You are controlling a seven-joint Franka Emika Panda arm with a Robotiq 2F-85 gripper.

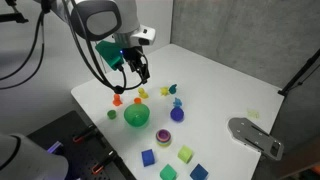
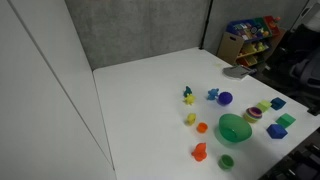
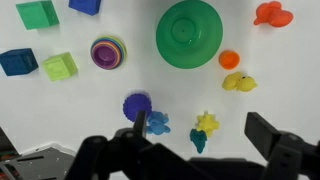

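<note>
My gripper is open, its dark fingers (image 3: pixel 264 137) spread wide with nothing held between them. In exterior view 1 the gripper (image 1: pixel 143 58) hangs well above the table at the upper left. Below it on the white table stands a green bowl (image 1: pixel 137 115), which looks empty from above (image 3: pixel 189 33). Seen from the wrist, a yellow toy (image 3: pixel 207 123), a dark teal toy (image 3: pixel 199 138) and a blue toy (image 3: pixel 158 123) lie between the fingers' outlines, down on the table. Beside the blue toy sits a purple ball-like object (image 3: pixel 137 105).
Stacked rings or cups (image 3: pixel 108 53), a lime block (image 3: pixel 60 66), blue blocks (image 3: pixel 18 62) and a green block (image 3: pixel 37 14) lie to one side. Opposite are a yellow duck-like toy (image 3: pixel 239 81), an orange piece (image 3: pixel 229 59) and a red-orange toy (image 3: pixel 273 14). A metal tray (image 1: pixel 256 135) lies farther off.
</note>
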